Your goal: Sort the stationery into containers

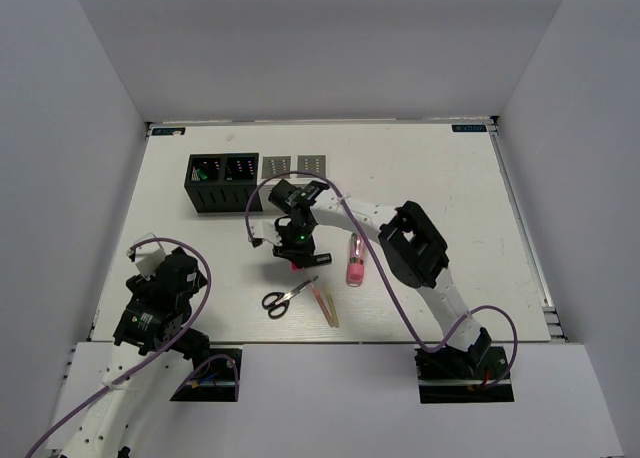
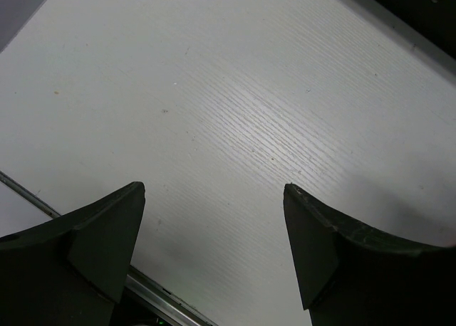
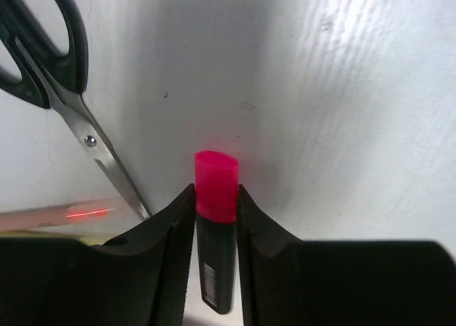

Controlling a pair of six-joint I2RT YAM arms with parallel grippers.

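A pink-capped black marker (image 3: pixel 215 255) lies on the table, between the fingertips of my right gripper, which looks nearly closed around its pink end; whether it grips is unclear. Scissors (image 1: pixel 278 303) (image 3: pixel 68 84) lie just in front of it, along with two thin pens (image 1: pixel 330 308), and a pink item (image 1: pixel 355 263) further right. A black two-compartment container (image 1: pixel 222 193) at the back left holds some green items. My left gripper stands open over bare table at the left front, with nothing between its fingers.
Two grey perforated plates (image 1: pixel 311 164) sit beside the container. The table (image 1: pixel 440 158) is clear at the back right and right.
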